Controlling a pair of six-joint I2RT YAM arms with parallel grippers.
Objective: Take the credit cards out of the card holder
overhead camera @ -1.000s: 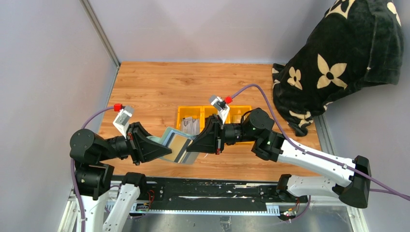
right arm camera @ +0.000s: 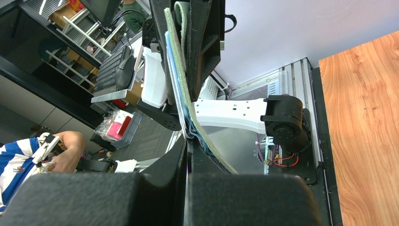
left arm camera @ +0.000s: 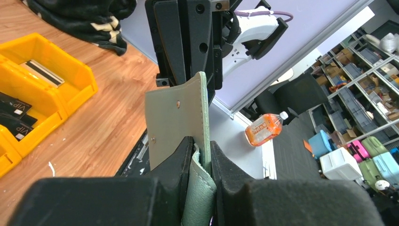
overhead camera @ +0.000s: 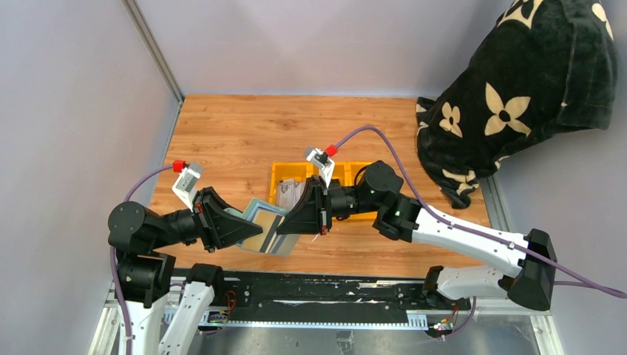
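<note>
The pale green card holder [overhead camera: 266,228], with cards of cream, grey and blue showing, is held in my left gripper above the table's front. My left gripper has its fingers closed on the holder's edge, which stands upright in the left wrist view. My right gripper [overhead camera: 288,228] is shut at the holder's other side; in the right wrist view the blue card layers [right arm camera: 181,89] lie at its fingertips, and whether anything is gripped between them is hard to tell.
A yellow divided bin [overhead camera: 279,168] with cards and other items stands behind the grippers. A dark patterned cloth [overhead camera: 503,89] drapes at the back right. The wooden table [overhead camera: 222,133] is clear at the back left.
My right gripper and arm have shifted slightly to the left and turned a little. The card holder has tilted slightly with it; the left gripper has barely moved.
</note>
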